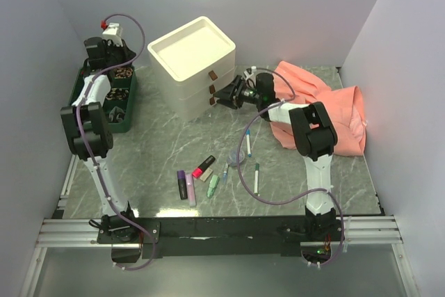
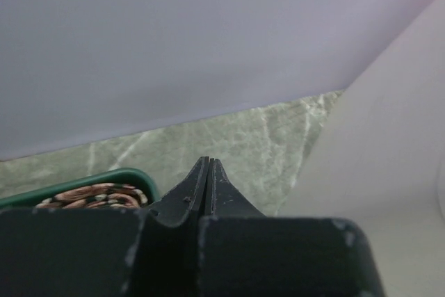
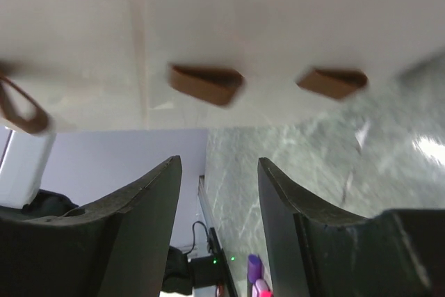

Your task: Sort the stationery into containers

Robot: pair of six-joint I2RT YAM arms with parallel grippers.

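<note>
A white drawer unit (image 1: 191,43) stands at the back centre, its brown pull tabs (image 1: 212,90) facing right. Close in front of those tabs is my right gripper (image 1: 220,97), its fingers apart. In the right wrist view, a tab (image 3: 206,87) lies beyond the fingertips, with nothing between them. My left gripper is shut, nothing showing between its fingers, by the back right corner of the green tray (image 1: 130,106). On the table's front lie a purple-capped marker (image 1: 181,184), a pink one (image 1: 191,191), a red-and-black one (image 1: 203,166) and a green one (image 1: 213,186).
A crumpled pink cloth (image 1: 327,113) covers the right side. Two thin pens, a white one (image 1: 248,142) and a dark green one (image 1: 256,179), lie near a clear round item (image 1: 236,156). The left arm partly hides the tray. Table between tray and markers is clear.
</note>
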